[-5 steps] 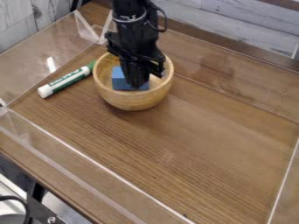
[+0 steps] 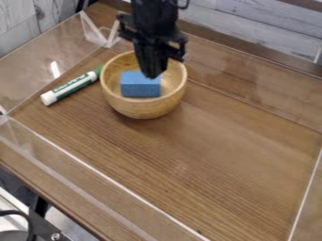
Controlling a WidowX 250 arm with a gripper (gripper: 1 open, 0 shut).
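Note:
A round wooden bowl (image 2: pixel 170 103) sits on the table with a blue block (image 2: pixel 139 84) inside it. My black gripper (image 2: pixel 149 62) hangs above the bowl, over and behind the block, its lower part dark and blurred; whether the fingers are open or shut is unclear. A green-and-white tube (image 2: pixel 67 88) lies to the left of the bowl.
The wooden table (image 2: pixel 201 169) is clear to the right and in front of the bowl. A pale surface runs along the upper left, and a cable shows at the lower left corner.
My gripper has risen up and back out of the bowl. The blue block is now in full view in the bowl.

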